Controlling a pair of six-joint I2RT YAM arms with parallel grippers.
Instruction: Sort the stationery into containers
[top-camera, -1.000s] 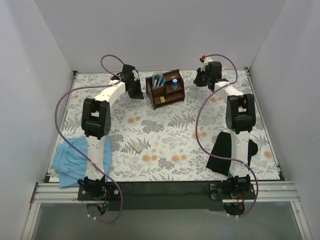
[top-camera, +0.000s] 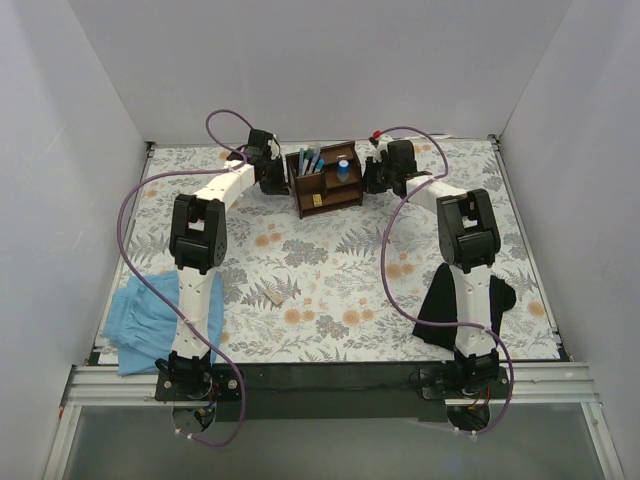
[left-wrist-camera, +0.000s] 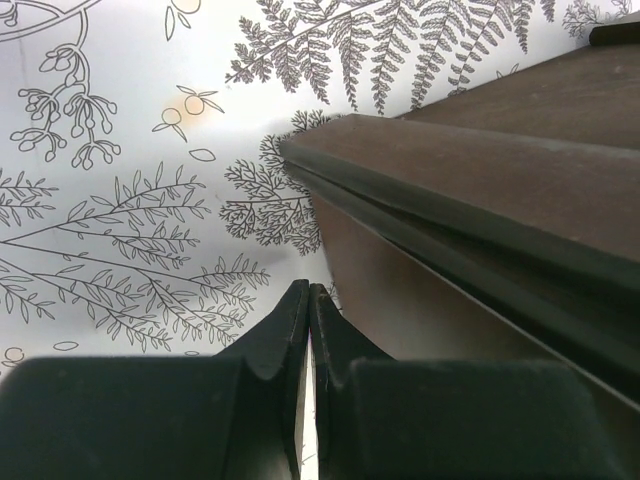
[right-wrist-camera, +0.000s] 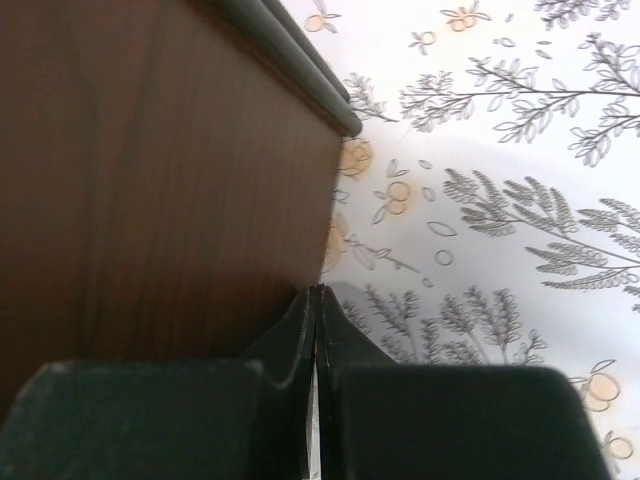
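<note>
A brown wooden organizer (top-camera: 340, 196) stands slightly turned at the back middle of the table in the top view. Several pens (top-camera: 312, 158) fill its left compartment, a blue-topped item (top-camera: 343, 170) is in the right part, and a small yellow piece (top-camera: 317, 200) lies in a front slot. My left gripper is shut beside the organizer's left wall, nothing showing between its fingers. Against or very close to the right wall, my right gripper is shut as well, with nothing visible in it. Whether either tip touches the wood I cannot tell.
A small pale object (top-camera: 273, 297) lies alone on the patterned cloth, left of centre. A blue cloth (top-camera: 145, 325) covers the front left corner and a black cloth (top-camera: 440, 300) the front right. The middle of the table is mostly clear.
My right gripper has come left to the organizer's right side. The organizer has shifted slightly left, nearer my left gripper, which has moved only a little.
</note>
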